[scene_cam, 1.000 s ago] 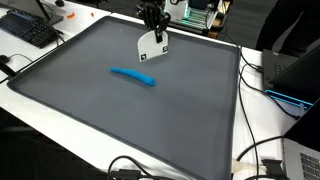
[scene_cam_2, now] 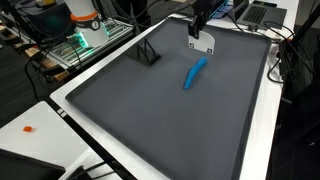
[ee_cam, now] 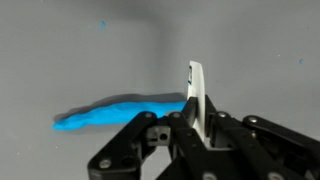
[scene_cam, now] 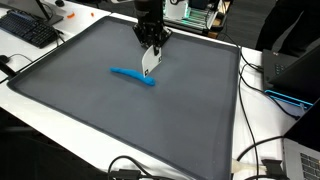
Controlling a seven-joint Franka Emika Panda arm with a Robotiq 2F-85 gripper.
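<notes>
A blue strip [scene_cam: 132,76], long and slightly uneven like modelling clay, lies on the dark grey mat. My gripper is shut on a thin white card [scene_cam: 151,60], which hangs below the fingers. The wrist view shows the card nearly edge-on, close to the right end of the blue strip [ee_cam: 120,112]. In the second exterior view the white card [scene_cam_2: 201,43] stands just beyond the strip's [scene_cam_2: 194,72] far end. Whether the card's lower edge touches the mat or the strip I cannot tell.
The grey mat [scene_cam: 190,110] is mostly bare, with tiny blue crumbs on it in the wrist view. A black object [scene_cam_2: 147,52] stands at its far left edge in the second exterior view. A keyboard [scene_cam: 35,28] sits off the mat.
The card has turned from broadside to narrower in exterior view 1. It has also come lower and nearer the blue strip's right end. The strip has stayed in place.
</notes>
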